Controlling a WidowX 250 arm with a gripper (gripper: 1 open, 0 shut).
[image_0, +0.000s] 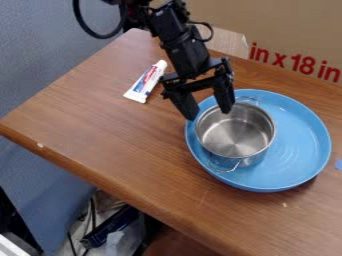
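Note:
My black gripper (206, 104) hangs over the back-left rim of a steel pot (235, 138), its two fingers spread open. The pot, with wire handles, sits on a blue plate (297, 142) at the right of the wooden table. Whether the fingertips touch the pot is unclear. A toothpaste tube (144, 83) in white, red and blue lies to the left of the arm.
A cardboard box (287, 30) stands along the back. The left half of the table (94, 130) is clear, with its edge dropping to the floor, where cables and other items lie. A small blue piece lies at the far right.

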